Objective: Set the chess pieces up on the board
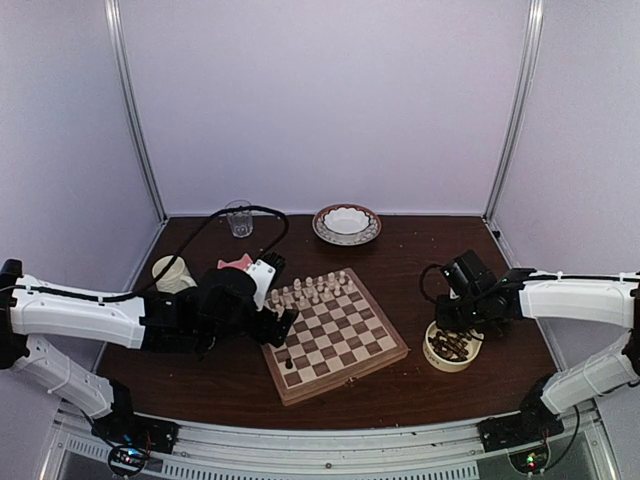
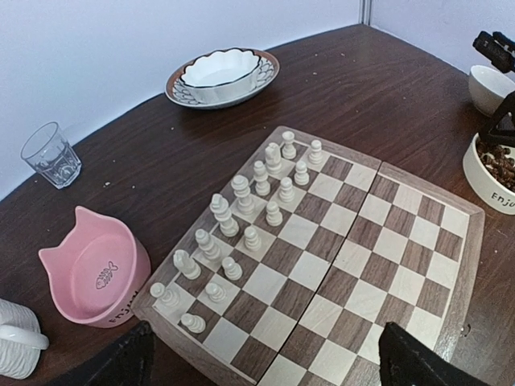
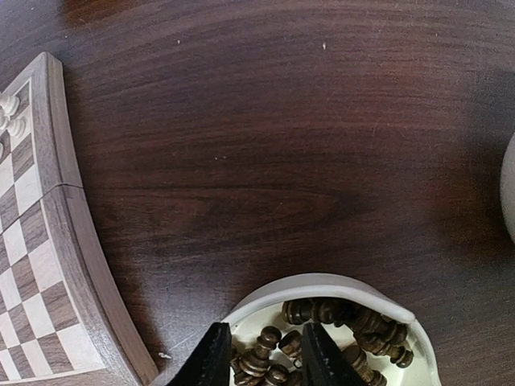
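Observation:
On the wooden chessboard point(image 1: 335, 340), white pieces point(image 2: 241, 193) stand upright in two rows along the far-left side. One dark piece point(image 1: 289, 364) stands by itself near the board's front-left corner. Several dark pieces point(image 3: 256, 362) lie jumbled in a cream bowl point(image 3: 318, 286) to the right of the board. My right gripper is over that bowl, its fingers parted, with dark pieces visible below and between them; none looks gripped. Above the board's left part, my left gripper is wide open and empty.
A pink cat-eared bowl point(image 2: 105, 273) and a white mug point(image 2: 20, 338) stand left of the board. Farther back are a glass point(image 1: 239, 218) and a patterned plate point(image 1: 320, 228) under a white bowl point(image 1: 347, 220). Another white bowl point(image 2: 489, 88) sits behind the cream one. Bare table lies behind the board.

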